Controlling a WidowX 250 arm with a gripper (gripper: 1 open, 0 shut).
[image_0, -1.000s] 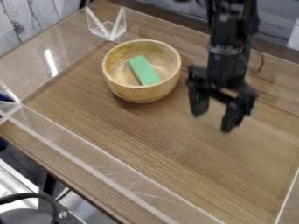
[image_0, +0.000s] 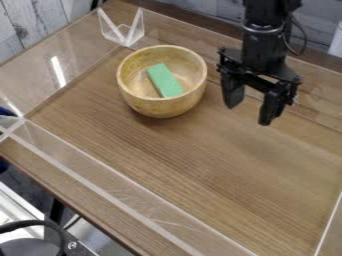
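Note:
My gripper (image_0: 261, 98) is a black assembly at the upper right, over the wooden table, its two fingers pointing down and spread apart, with nothing visible between them. To its left sits a round tan bowl (image_0: 139, 100) with a green block (image_0: 162, 80) lying inside it.
A clear angular object (image_0: 122, 28) stands at the upper left of the wooden surface (image_0: 160, 190). A black cable or part (image_0: 30, 243) shows at the bottom left corner. The front and middle of the table are clear.
Over the last second my gripper has moved up the frame, away from the lower middle. The bowl and green block stay where they were.

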